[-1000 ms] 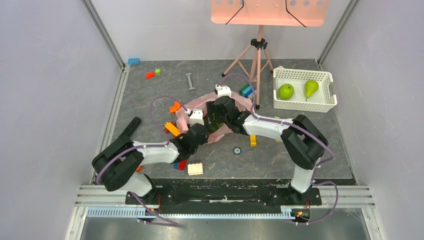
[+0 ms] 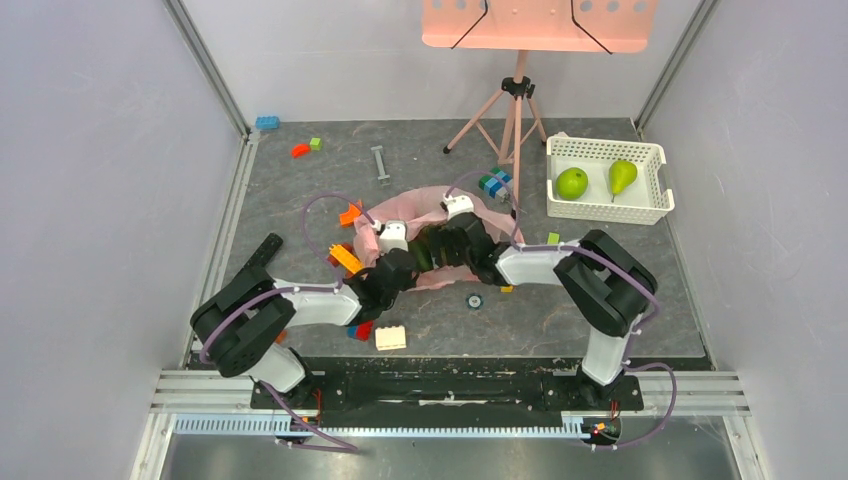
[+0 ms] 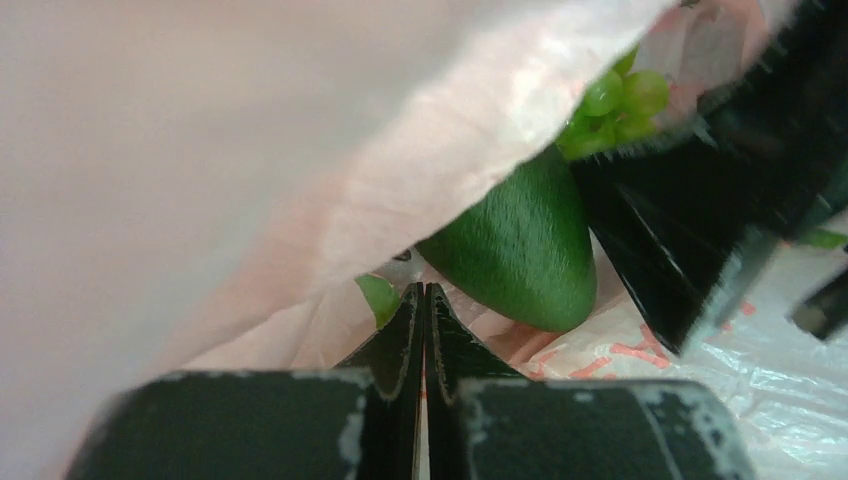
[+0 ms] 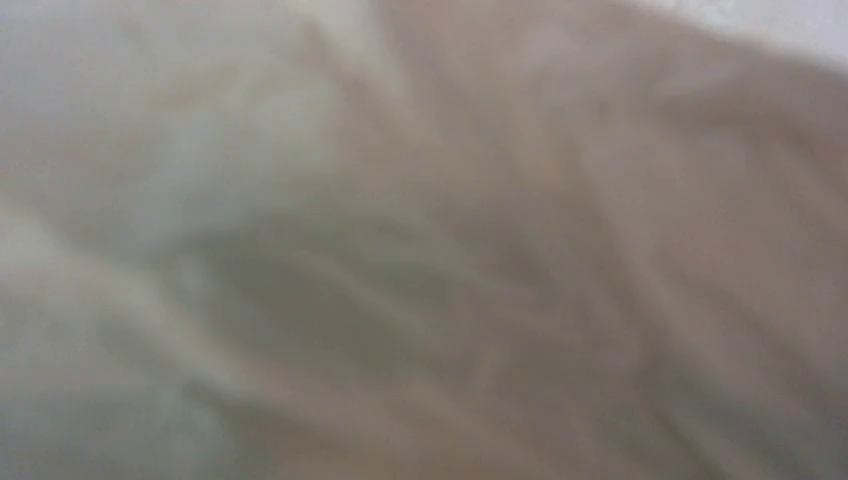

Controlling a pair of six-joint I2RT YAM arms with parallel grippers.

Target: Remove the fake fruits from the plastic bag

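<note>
The pink plastic bag (image 2: pixel 410 205) lies crumpled in the middle of the floor, and both arms reach into it. Inside it, in the left wrist view, are a dark green avocado-like fruit (image 3: pixel 525 255) and light green grapes (image 3: pixel 625 105), partly behind a bag fold. My left gripper is shut just in front of the dark fruit, with nothing visible between its fingertips. Black fingers of my right gripper stand apart, one beside the dark fruit; whether it touches is unclear. The right wrist view holds only blurred bag film (image 4: pixel 500 250).
A white basket (image 2: pixel 610 208) at the right holds a green apple (image 2: pixel 571 184) and a green pear (image 2: pixel 622 176). A pink tripod stand (image 2: pixel 516 110) rises behind the bag. Toy bricks, such as a cream one (image 2: pixel 390 337), lie around it. The front-right floor is mostly clear.
My right gripper has shifted right and toward the front, and the bag's right side has spread outward with it. The left arm has moved only slightly.
</note>
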